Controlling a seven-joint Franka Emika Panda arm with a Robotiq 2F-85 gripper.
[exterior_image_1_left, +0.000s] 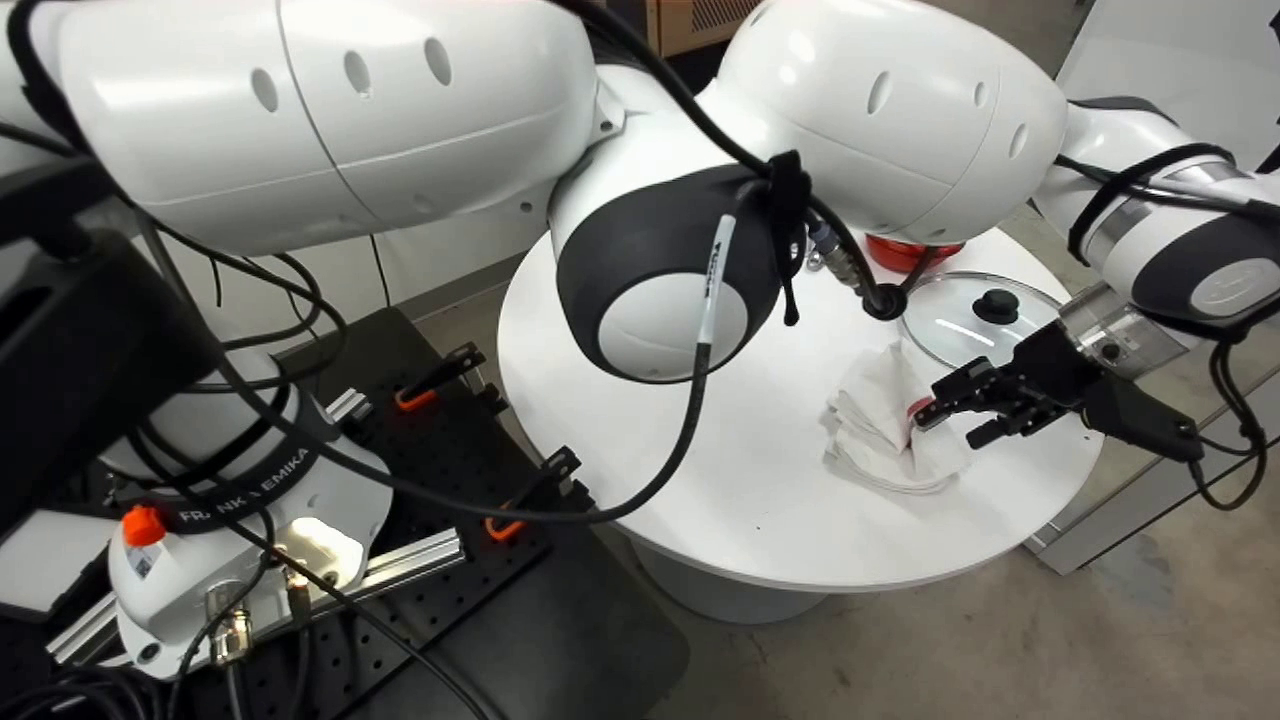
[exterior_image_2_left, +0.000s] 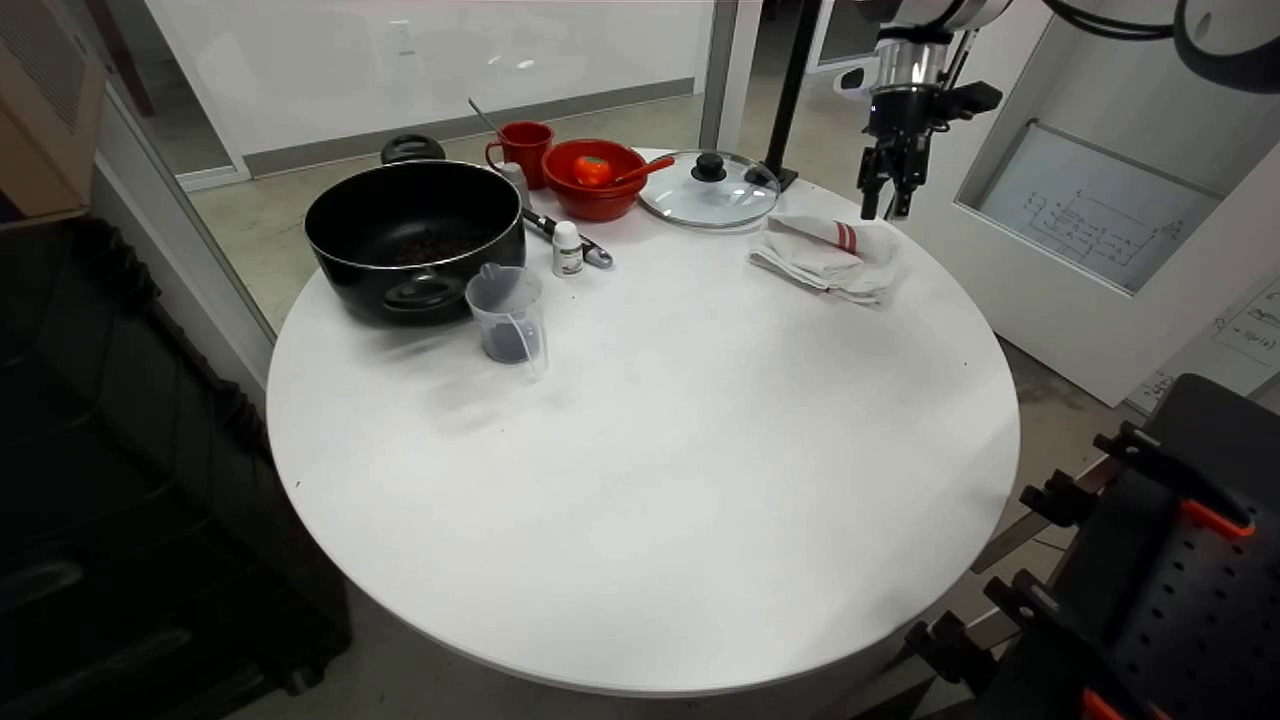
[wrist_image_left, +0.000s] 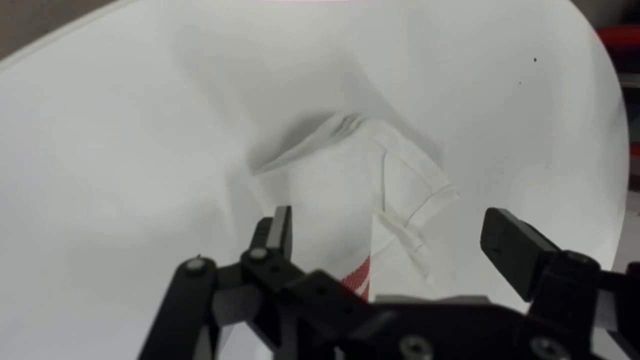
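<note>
A white cloth (exterior_image_2_left: 828, 256) with red stripes lies crumpled and folded on the round white table (exterior_image_2_left: 672, 480), toward its far right in exterior view 2. Over the cloth's striped side hangs my gripper (exterior_image_1_left: 948, 427), pointing down with its fingers open. In the wrist view the cloth (wrist_image_left: 333, 204) shows between the spread fingers of my gripper, below them, and nothing is held. The gripper (exterior_image_2_left: 885, 216) seems to hang a little above the cloth, though the exact gap is hard to judge.
A glass lid (exterior_image_2_left: 713, 198) with a black knob lies close to the cloth. Farther left stand a red bowl (exterior_image_2_left: 609, 204), a red mug (exterior_image_2_left: 525, 146), a white bottle (exterior_image_2_left: 567, 250), a black pot (exterior_image_2_left: 414, 228) and a clear measuring cup (exterior_image_2_left: 506, 318). The table's front and middle are bare.
</note>
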